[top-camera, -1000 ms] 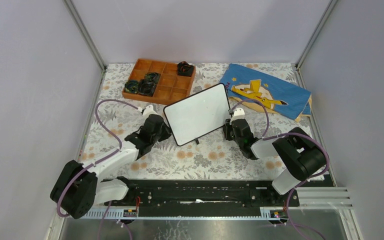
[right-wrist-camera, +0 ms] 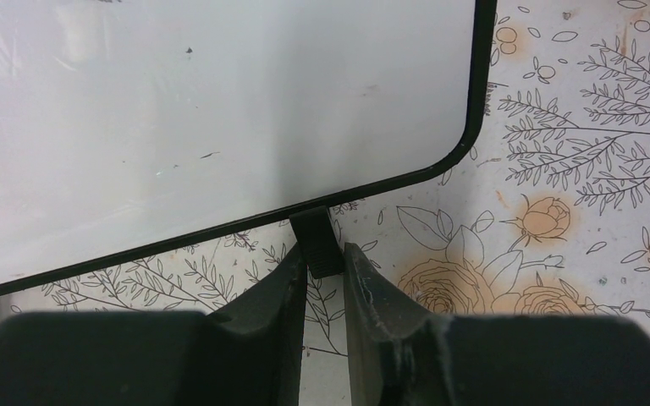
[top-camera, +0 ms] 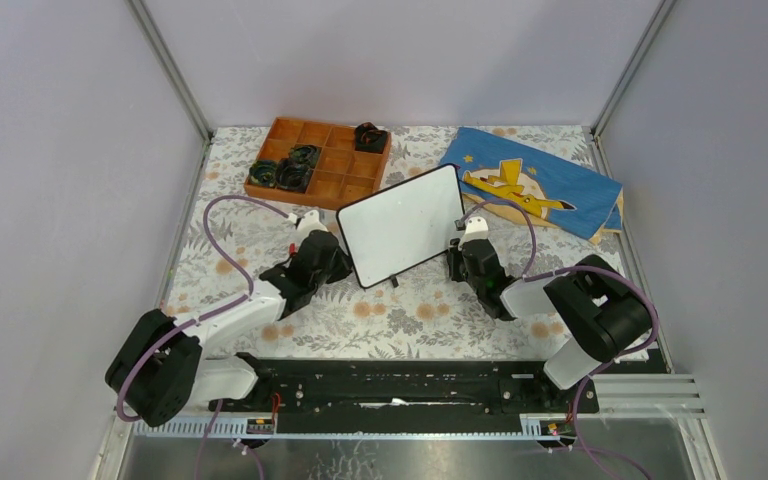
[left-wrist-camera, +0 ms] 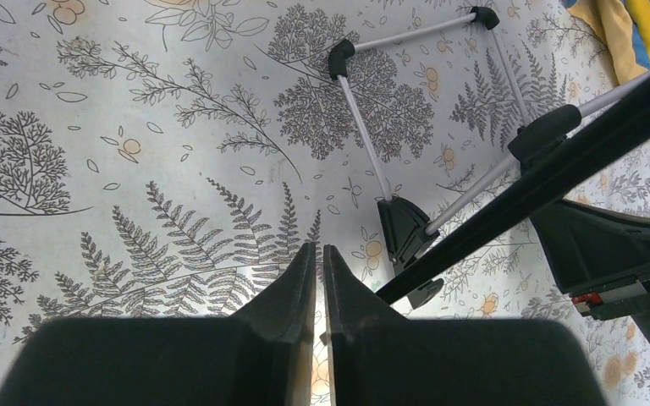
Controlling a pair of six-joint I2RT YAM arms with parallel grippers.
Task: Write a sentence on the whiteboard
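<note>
The whiteboard (top-camera: pixel 400 226) stands tilted on the table, blank but for a few small dark marks. On its lower edge, a black tab (right-wrist-camera: pixel 315 237) lies between the fingertips of my right gripper, which is shut on it. Beside the board's left edge is my left gripper, its fingers nearly together. A thin strip of table shows between them, with a tiny dark bit there that I cannot identify. The board's black edge (left-wrist-camera: pixel 550 182) passes close by its fingertips in the left wrist view. Something small and red (top-camera: pixel 293 248) shows next to the left gripper.
An orange compartment tray (top-camera: pixel 332 165) with dark coils stands behind the board at the left. A blue and yellow cloth (top-camera: pixel 545 185) lies at the back right. Another black tab (top-camera: pixel 394 281) sticks out from the board's lower edge. The front of the table is clear.
My left gripper has moved a little to the right. The whiteboard has shifted slightly to the right too. The right arm looks the same.
</note>
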